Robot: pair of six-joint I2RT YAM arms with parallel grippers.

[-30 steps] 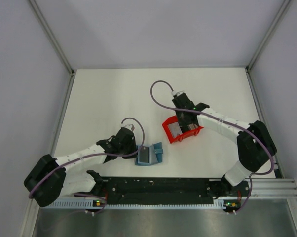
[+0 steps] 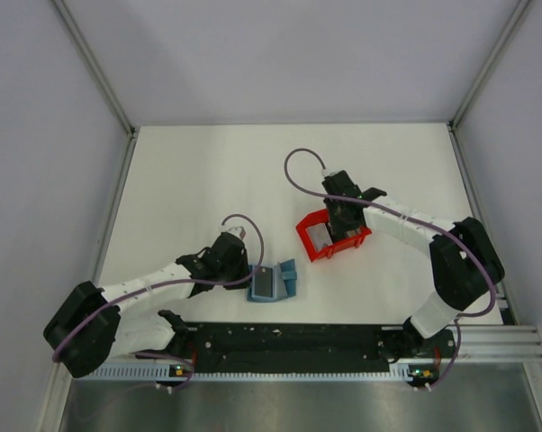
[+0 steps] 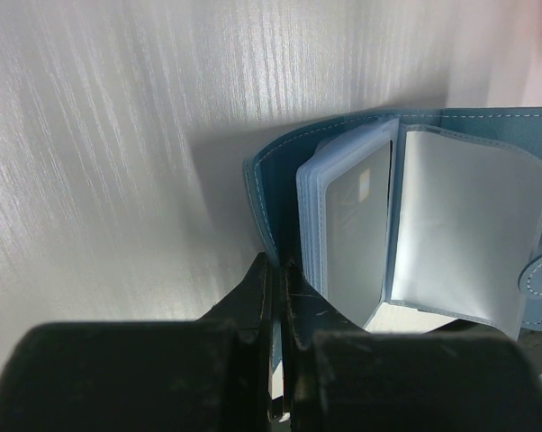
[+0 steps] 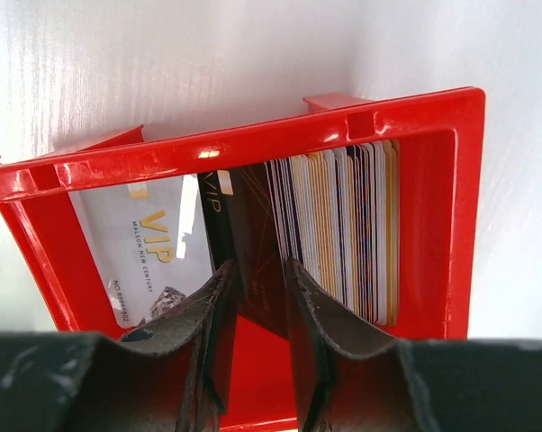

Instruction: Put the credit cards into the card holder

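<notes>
The blue card holder (image 2: 265, 283) lies unfolded near the table's front edge, its clear sleeves spread in the left wrist view. My left gripper is shut on the thin left edge of its cover. A red box (image 4: 253, 144) holds the cards. In the right wrist view a white VIP card (image 4: 149, 243) leans at the left, a black card (image 4: 255, 236) stands in the middle, and a stack of cards (image 4: 343, 229) fills the right. Over the box, my right gripper is part open, its fingertips either side of the black card's lower part; contact cannot be made out.
The box has raised red walls and a bar across its upper side. Bare white table (image 2: 217, 171) lies behind and between the holder and the box. A dark base beam (image 2: 280, 348) runs along the front.
Over the box, my right gripper has shifted slightly to the right in the top view. My left arm, the holder and the box stay where they were.
</notes>
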